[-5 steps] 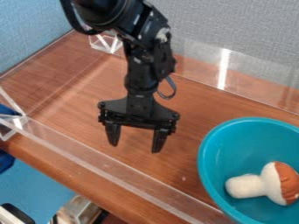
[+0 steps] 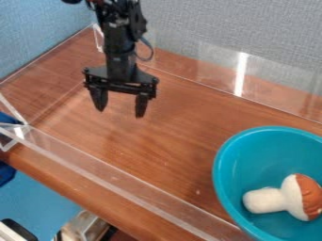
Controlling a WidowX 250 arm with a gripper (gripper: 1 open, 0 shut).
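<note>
My black gripper [image 2: 120,104] hangs over the upper left of the wooden tabletop, open, fingers pointing down with nothing between them. At the lower right a teal bowl [image 2: 236,168] holds a toy mushroom [image 2: 269,199] with a white stem and an orange-brown cap, lying on its side. The gripper is well apart from the bowl, up and to the left of it.
Clear plastic walls edge the table [image 2: 176,141] along the back and the near side. A blue object [image 2: 7,122] sits at the left edge. The middle of the tabletop is bare.
My gripper has moved steadily up and to the left in the view, toward the back of the table. The bowl and mushroom have not moved.
</note>
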